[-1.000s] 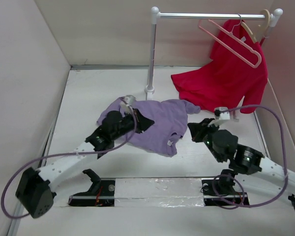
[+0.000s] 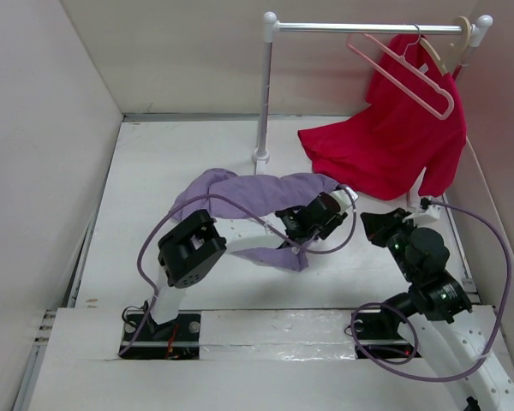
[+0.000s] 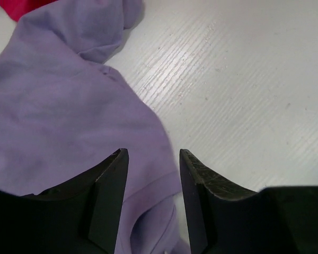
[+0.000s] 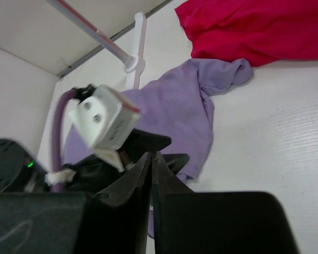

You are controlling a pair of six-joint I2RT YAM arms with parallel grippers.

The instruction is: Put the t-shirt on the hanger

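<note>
A purple t-shirt [image 2: 231,193] lies crumpled on the white floor in front of the rack's post. My left gripper [image 2: 332,221] is over its right part, open, with shirt fabric [image 3: 79,116] below the fingers [image 3: 108,180] in the left wrist view. My right gripper [image 2: 377,224] is held to the right of the shirt; in the right wrist view its fingers [image 4: 167,222] look close together with nothing seen between them. The pink hanger [image 2: 398,77] hangs on the rail [image 2: 343,26].
A red garment [image 2: 360,154] hangs at the back right and spreads onto the floor. The rack's post [image 2: 263,103] stands behind the purple shirt. Bare floor is at the left and front.
My left arm has swung right, carrying the open gripper over the shirt's right part. My right gripper has moved to the right, away from the shirt.
</note>
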